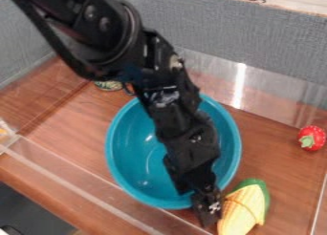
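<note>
My gripper (208,208) reaches down over the near right rim of a blue bowl (134,153), its fingertips low beside a toy corn (240,215) with yellow body and green husk, lying right of the bowl. The gripper is open; whether the fingers touch the corn is unclear. The arm covers the middle of the bowl.
A red strawberry (312,138) lies at the right. A green can (109,85) is mostly hidden behind the arm at the back. A grey padded wall (243,48) runs behind; clear low barriers edge the wooden surface.
</note>
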